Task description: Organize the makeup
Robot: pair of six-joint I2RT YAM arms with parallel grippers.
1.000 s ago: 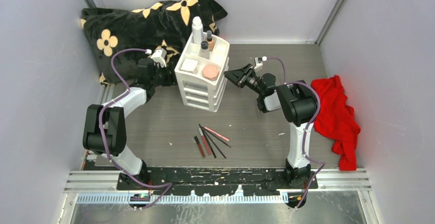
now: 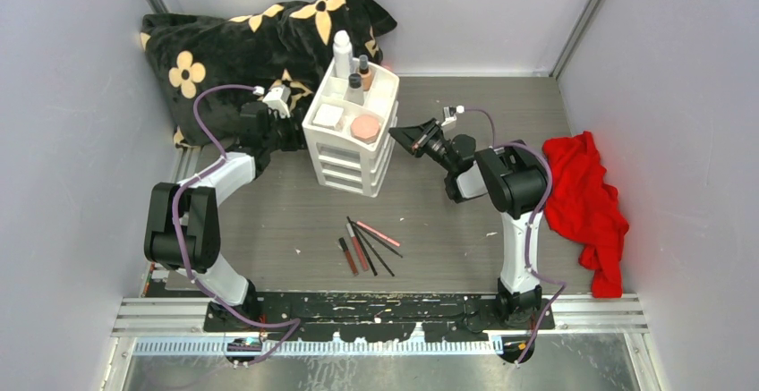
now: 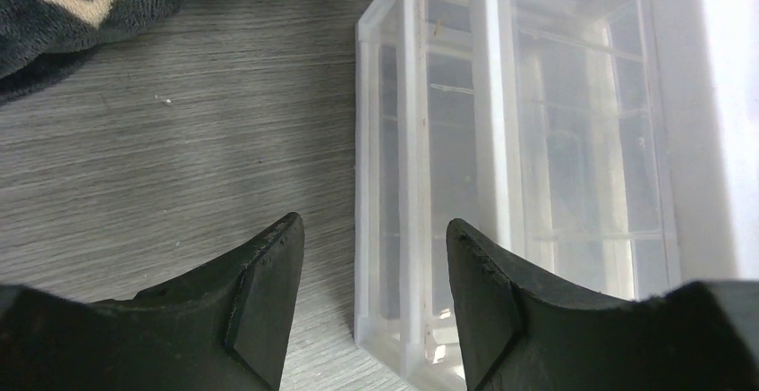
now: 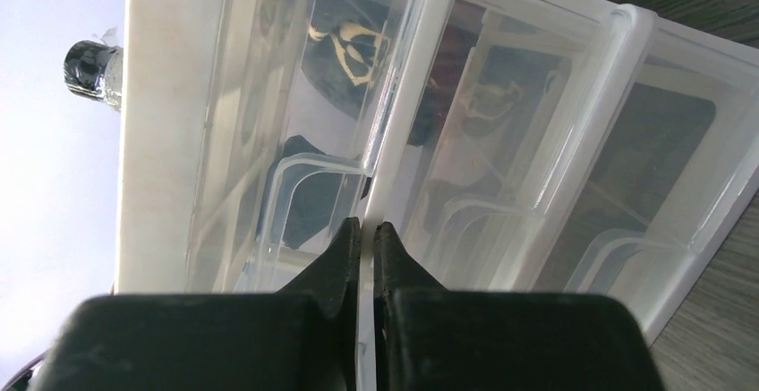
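A white drawer organizer [image 2: 347, 169] stands near the middle of the floor, turned at an angle. In its top tray are a white bottle [image 2: 344, 54], two dark-capped bottles, a white box [image 2: 328, 116] and a pink round compact [image 2: 365, 128]. On the organizer's right side, my right gripper is shut on the rim of one clear drawer [image 4: 398, 114]. At its left side my left gripper stands open, the right finger close to the organizer wall [image 3: 501, 140], nothing held. Several makeup pencils and tubes [image 2: 367, 246] lie on the floor in front.
Behind the organizer lies a dark flowered cushion [image 2: 242, 55]. A red cloth [image 2: 586, 203] is spread along the right wall. Bare floor [image 2: 439, 248] extends between the pencils and the right arm.
The organizer has shifted very slightly left, along with my right gripper. My left arm and the pencils look unchanged.
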